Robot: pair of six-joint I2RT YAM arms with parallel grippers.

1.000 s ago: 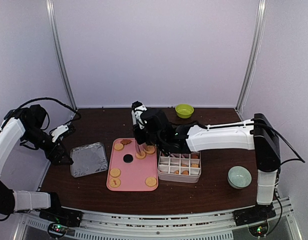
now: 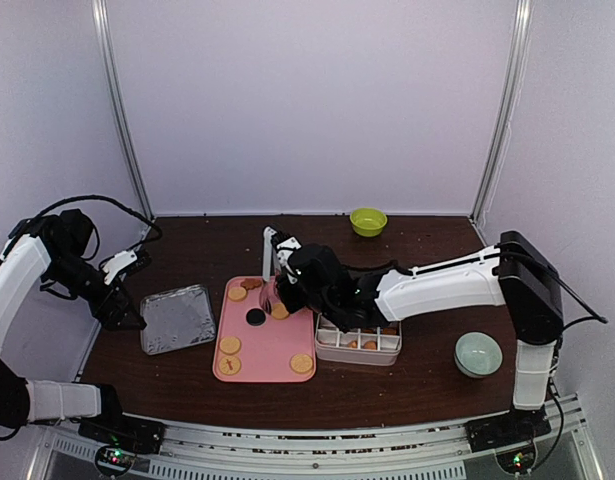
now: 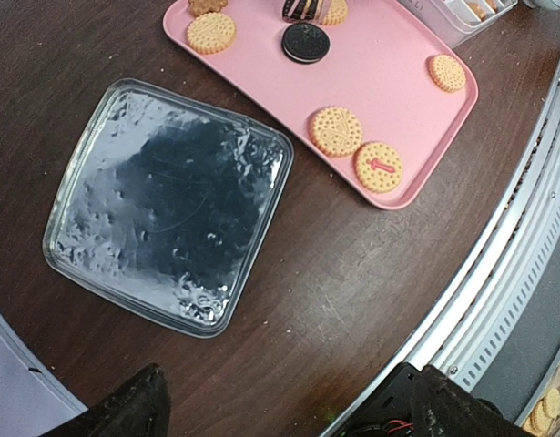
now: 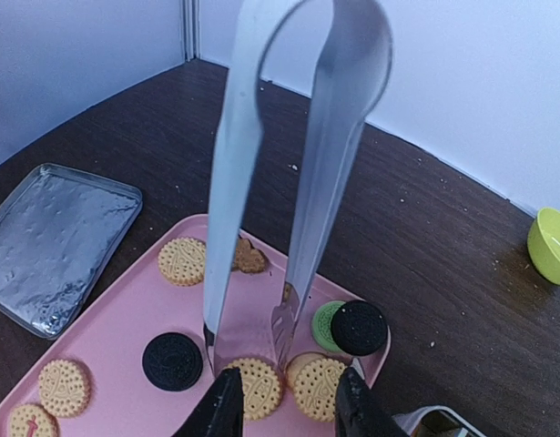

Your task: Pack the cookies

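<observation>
Silver metal tongs (image 4: 327,146) stand upright, bend at the top, free on the tray beside my right gripper, whose fingers are partly spread. Their shiny metal tips straddle a round cookie (image 4: 260,389) on the pink tray (image 2: 262,340). Beside it lies another cookie (image 4: 318,390). Also on the tray are a black sandwich cookie (image 3: 305,43), a brown cookie (image 4: 249,257) and several pale round cookies (image 3: 336,131). The compartment box (image 2: 357,352) holds some cookies; my right arm partly covers it. At far left my left gripper is open and empty.
A clear plastic lid (image 3: 170,205) lies left of the tray. A green bowl (image 2: 368,222) sits at the back and a pale bowl (image 2: 478,354) at the right. Bare table (image 2: 427,375) shows between the box and the pale bowl.
My right gripper has shifted toward the front right and lower, after a small move left; the tongs' white top now shows. My left arm, tray and lid stay put.
</observation>
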